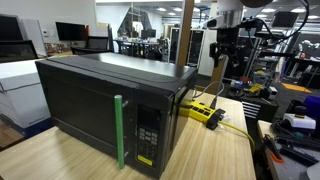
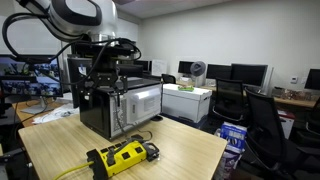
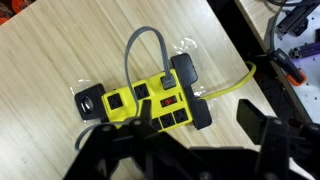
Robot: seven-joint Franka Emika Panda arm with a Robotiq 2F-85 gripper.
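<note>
A yellow and black power strip (image 3: 155,105) lies on the wooden table, with a dark plug and looping grey cord on it. Above it, clear of the strip, my gripper points down with its black fingers spread apart and nothing visibly held. In the first exterior view, the gripper (image 1: 222,53) hangs at the upper right, beyond the black microwave (image 1: 110,98). A green handle (image 1: 119,132) runs down the microwave's door, which looks shut. The second exterior view shows the strip (image 2: 122,157) in front of the microwave (image 2: 142,105).
A yellow cable (image 3: 228,86) leaves the strip toward the table's edge. Bare tabletop (image 2: 185,150) lies to the right of the strip in the second exterior view. Office chairs (image 2: 270,125) stand beyond the table.
</note>
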